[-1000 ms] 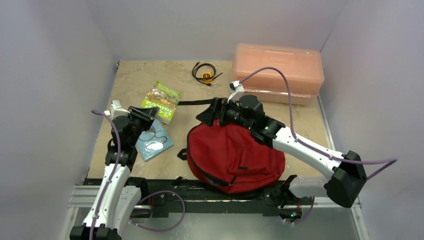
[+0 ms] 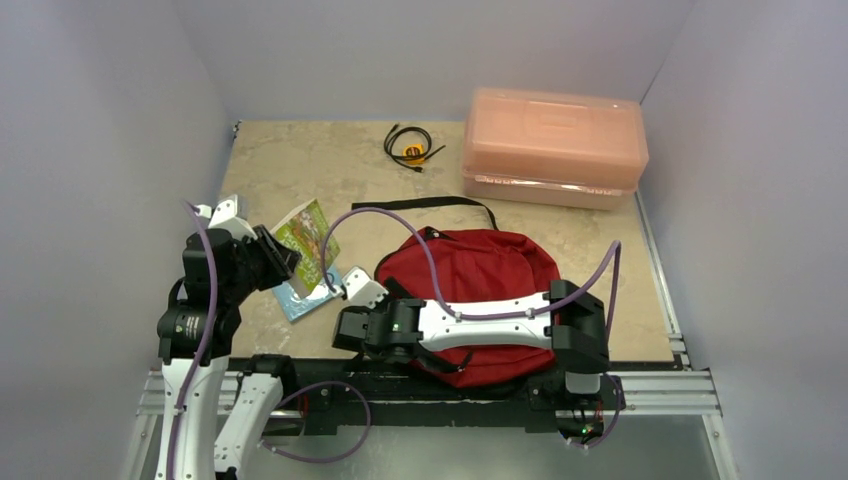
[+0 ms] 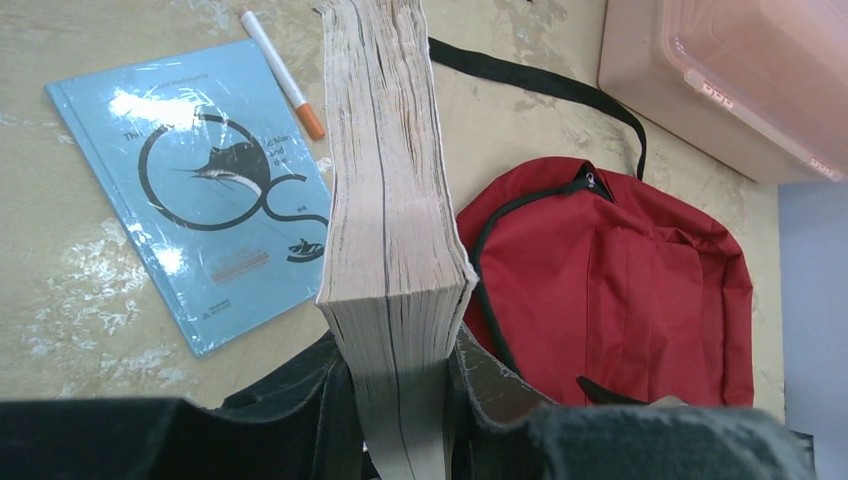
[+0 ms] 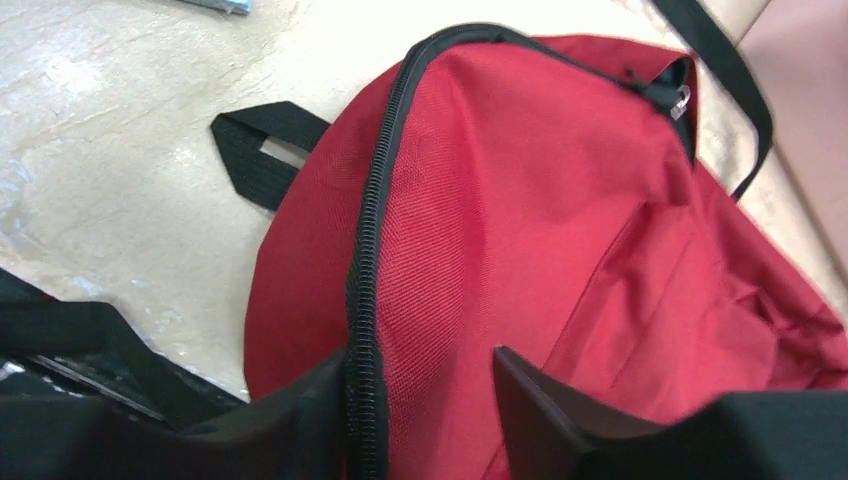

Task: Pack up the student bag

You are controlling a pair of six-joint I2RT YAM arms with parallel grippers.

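My left gripper is shut on a thick green-covered book, held above a blue book; the page edges fill the middle of the left wrist view. The red backpack lies at the front right, its black zipper running along the near side. My right gripper is part open over the bag's left part, its blurred fingers either side of the zipper; whether they touch it I cannot tell.
A pink lidded box stands at the back right. A coiled black cable with a yellow tape measure lies at the back middle. A white-orange marker lies by the blue book. Bare table is at the back left.
My left gripper has drawn back leftward with the green book, which is more tilted. The right arm has swung toward the front left, down over the backpack's left part.
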